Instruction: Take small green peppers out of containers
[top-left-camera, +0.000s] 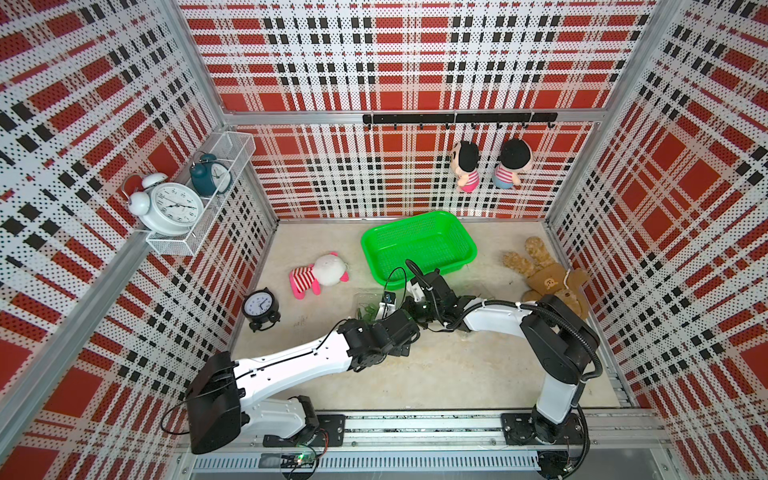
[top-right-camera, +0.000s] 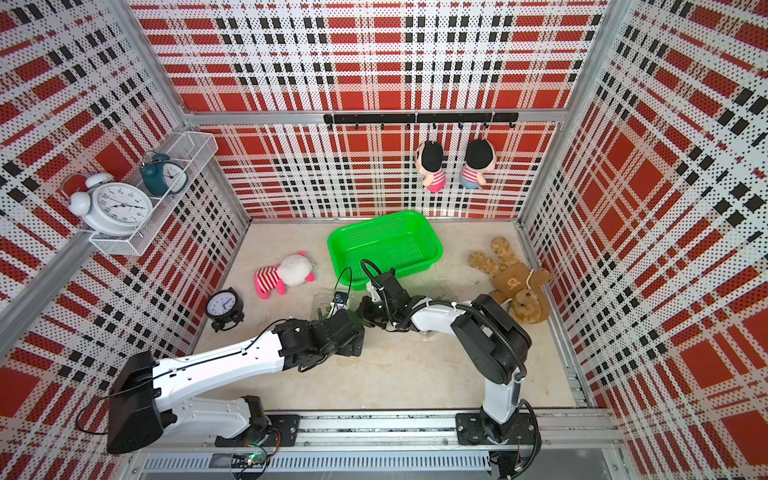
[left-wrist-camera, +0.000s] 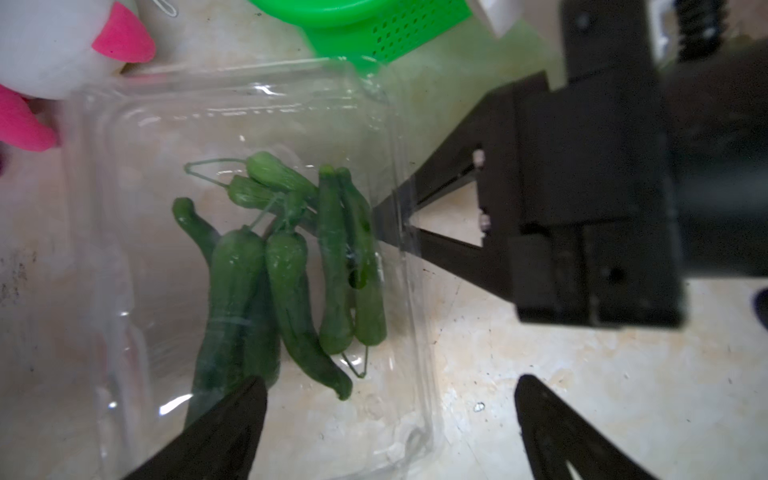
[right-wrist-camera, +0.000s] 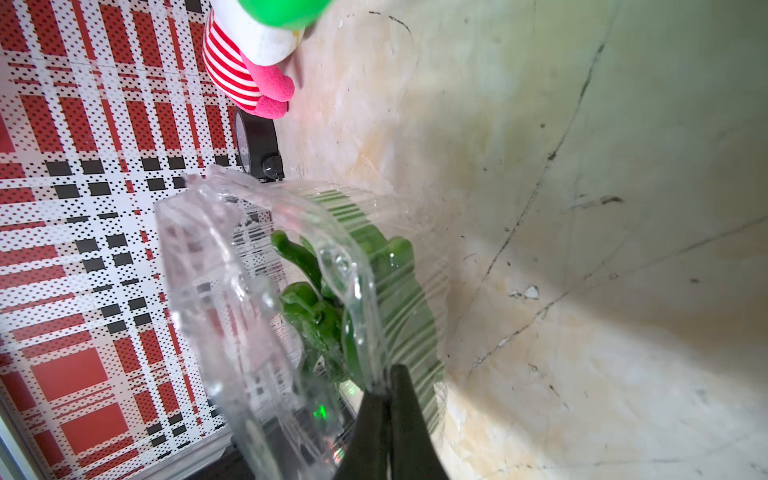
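A clear plastic container (left-wrist-camera: 136, 280) holds several green peppers (left-wrist-camera: 292, 296), seen from above in the left wrist view and from the side in the right wrist view. My left gripper stands open over the container's near right part, nothing between its fingers. My right gripper is shut at the container's side wall; whether it pinches any thin plastic is hard to tell. In both top views the two wrists largely hide the container.
A green basket (top-left-camera: 418, 232) lies behind the container. A striped plush toy (top-left-camera: 316, 276) and black clock (top-left-camera: 260, 305) are to the left, a brown bear (top-left-camera: 552, 284) to the right. The front of the table is fairly clear.
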